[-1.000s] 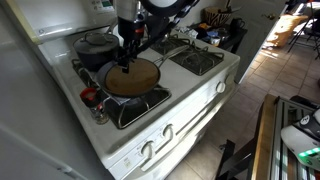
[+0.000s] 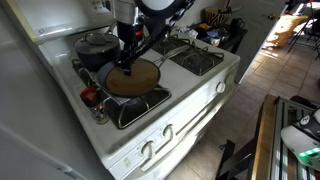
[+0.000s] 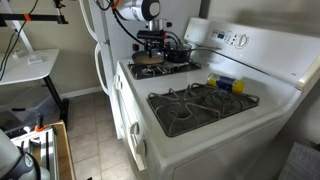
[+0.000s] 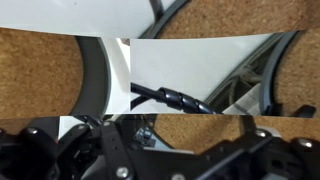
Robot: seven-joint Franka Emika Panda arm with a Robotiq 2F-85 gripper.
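On the stove's burner in exterior view 1 rests a wide dark pan [image 2: 130,80] with a brown, flat inside. My gripper [image 2: 126,66] hangs over the far part of this pan, its fingers open. Whether the fingertips touch the pan cannot be told. In exterior view 2 the gripper [image 3: 152,46] appears small, beside the pan [image 3: 147,70] at the stove's far end. The wrist view is broken into mismatched patches; speckled brown pan surface [image 4: 40,75] and a dark curved rim [image 4: 93,75] show there, above the dark gripper parts [image 4: 180,148] at the bottom.
A lidded dark pot [image 2: 97,48] stands just behind the pan, and a red can [image 2: 90,97] sits close on its left. Bare burner grates [image 2: 197,59] lie to the right. A yellow-and-blue item [image 3: 225,84] rests at the stove's back.
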